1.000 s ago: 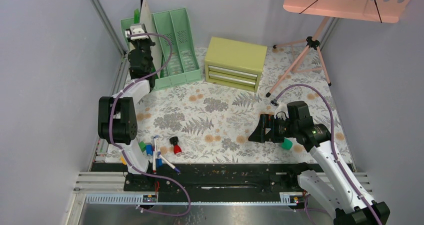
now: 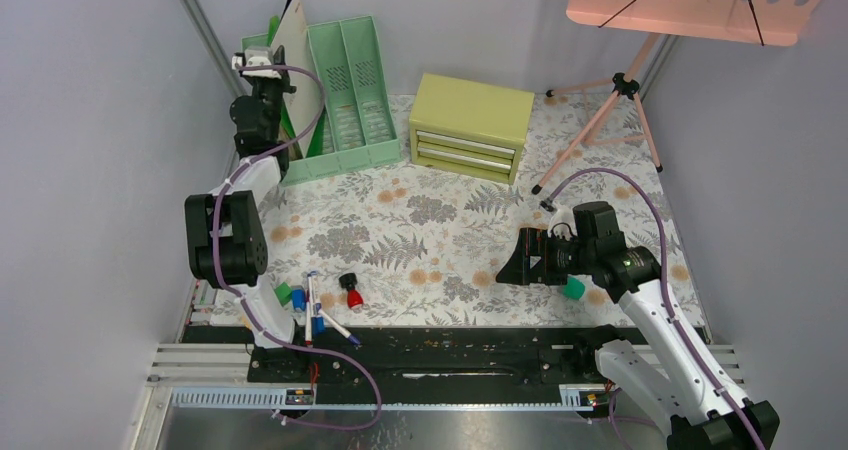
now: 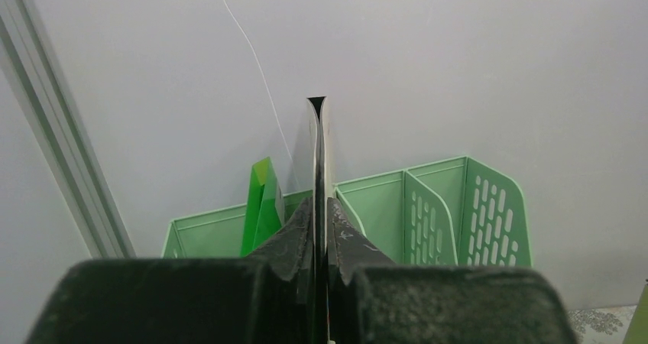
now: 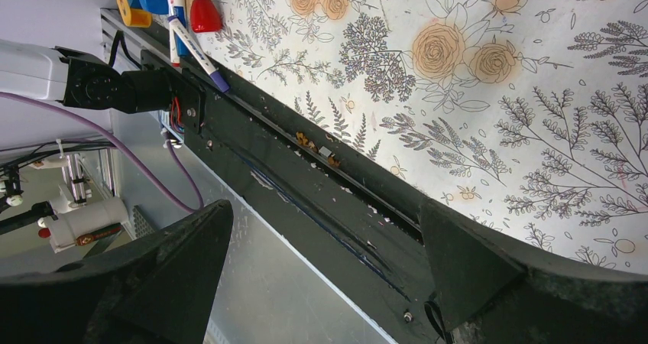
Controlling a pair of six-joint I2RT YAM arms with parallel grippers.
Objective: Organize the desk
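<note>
A thin white book or folder [image 3: 321, 141] with a dark edge stands upright in the left wrist view. My left gripper is shut on it, one finger on each side. From above, the white folder [image 2: 298, 60] sits slanted at the left part of the green rack [image 2: 385, 153]; the arm hides its lower end, so I cannot tell how deep it sits. A green folder [image 3: 262, 206] stands just left of it. My right gripper is open and empty over the desk's front edge.
The yellow-green drawer box [image 2: 470, 125] stands right of the rack. Markers [image 2: 340, 327], a red-and-black item [image 2: 351, 290] and small blocks [image 2: 298, 298] lie at front left. A pink stand [image 2: 600, 120] is at back right. The desk's middle is clear.
My left gripper has shifted left with the white folder, whose lower part swung left, so it now slants more in the top view. The right arm has not moved.
</note>
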